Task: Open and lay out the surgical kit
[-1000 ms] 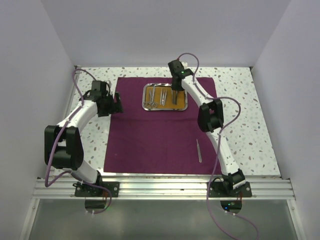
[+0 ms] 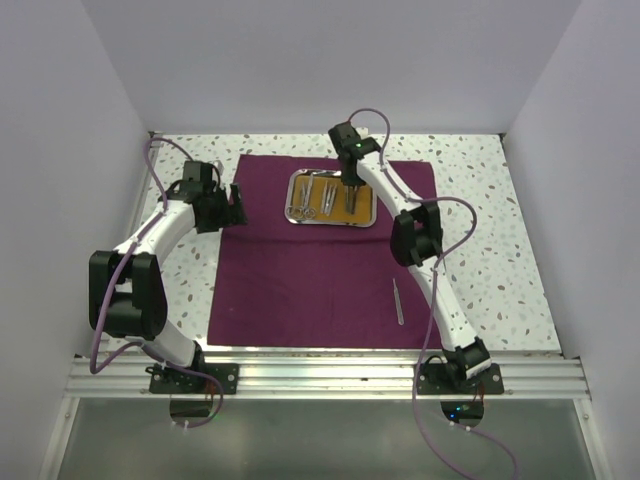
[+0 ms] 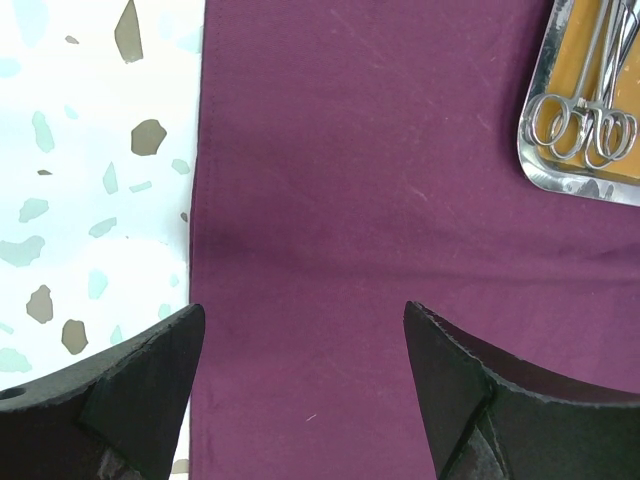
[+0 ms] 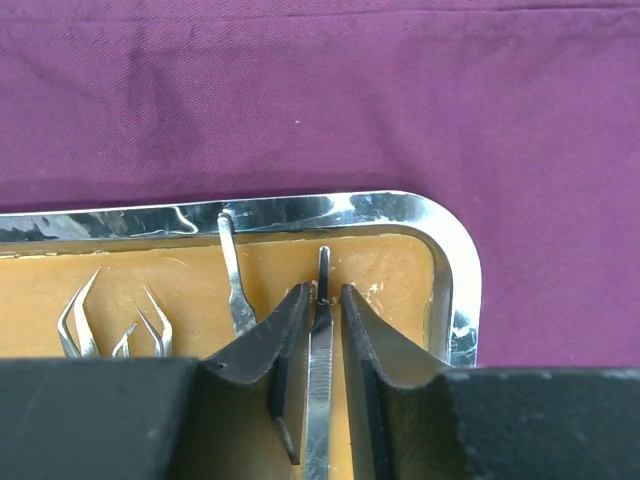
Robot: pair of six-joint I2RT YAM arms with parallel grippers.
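Note:
A metal tray (image 2: 373,213) with a tan base lies on the purple cloth (image 2: 290,290). In it are ring-handled instruments (image 3: 590,125) at the left, tweezers (image 4: 85,325) in the middle and slim metal handles at the right. My right gripper is over the tray's right end, its narrowly parted fingers on either side of a flat scalpel handle (image 4: 318,380); a gap still shows beside it. Another slim handle (image 4: 232,275) lies just left of these fingers. My left gripper stands open and empty above the cloth's left edge.
One scalpel-like instrument (image 2: 398,302) lies alone on the cloth's lower right. Bare cloth spreads between it and the left edge. The speckled table (image 2: 495,250) is clear on the right.
The right gripper has shifted left and slightly toward the front. Tray and upper cloth have slid a little to the right and frontward. The left arm has stayed still.

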